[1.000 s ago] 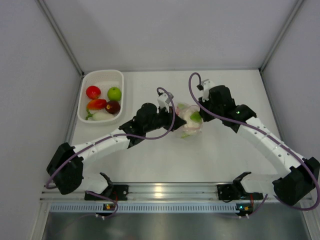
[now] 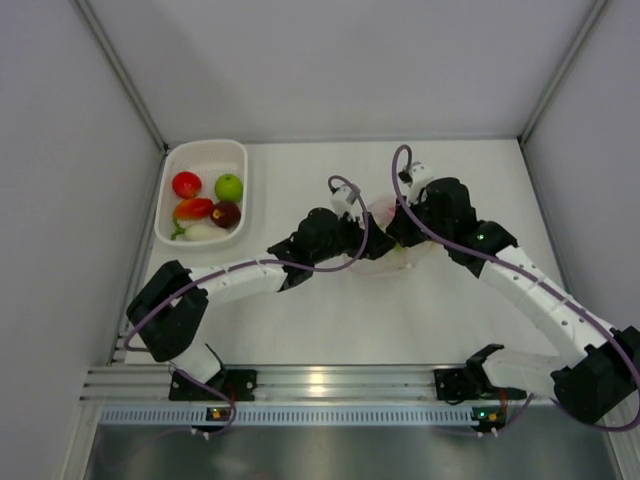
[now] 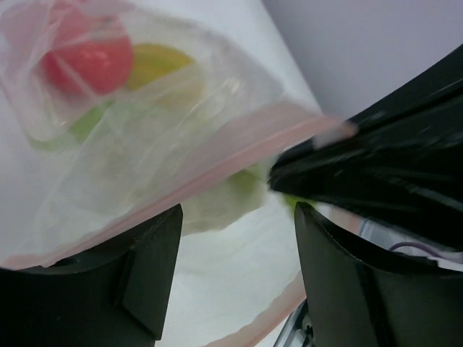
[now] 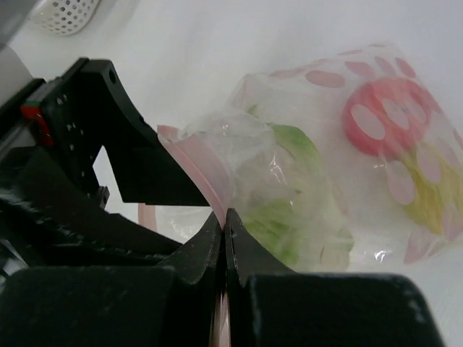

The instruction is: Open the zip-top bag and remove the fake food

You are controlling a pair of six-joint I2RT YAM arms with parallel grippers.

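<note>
The clear zip top bag [image 4: 340,108] with a pink rim lies mid-table under both grippers, holding red [image 3: 87,58], yellow [image 4: 430,195] and green [image 4: 275,224] fake food. In the left wrist view my left gripper stands open at the bag's pink-edged mouth, partly beneath its upper rim. My right gripper is shut on the bag's pink edge, seen running into its fingertips in the right wrist view. The two grippers are close together; in the top view they hide much of the bag.
A white basket [image 2: 162,200] of fake fruit and vegetables stands at the back left. Walls surround the table on the back and sides. The front of the table is clear.
My left gripper has moved right, toward the right gripper, and over the bag, now covering more of it. The right arm has shifted slightly.
</note>
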